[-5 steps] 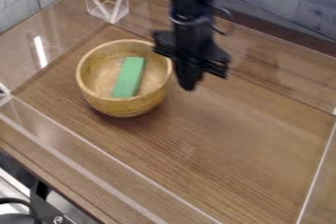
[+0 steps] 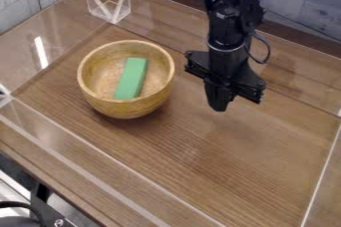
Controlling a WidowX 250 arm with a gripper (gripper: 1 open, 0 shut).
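My black gripper [image 2: 222, 92] hangs low over the bare wooden table [image 2: 233, 161], just right of a tan bowl [image 2: 100, 100]. A green block [image 2: 132, 79] lies inside the bowl, tilted along its length. The gripper is clear of the bowl; whether its fingers are open or shut is hard to tell, and I see nothing held in them.
A clear, wire-like or plastic object [image 2: 110, 5] stands at the back left. The front and right of the table are free. A pale wall edges the back right, and a dark cable shows at the bottom left corner.
My arm and gripper have moved to the right, away from the bowl, and now appear sharp instead of blurred. The bowl and green block look unchanged.
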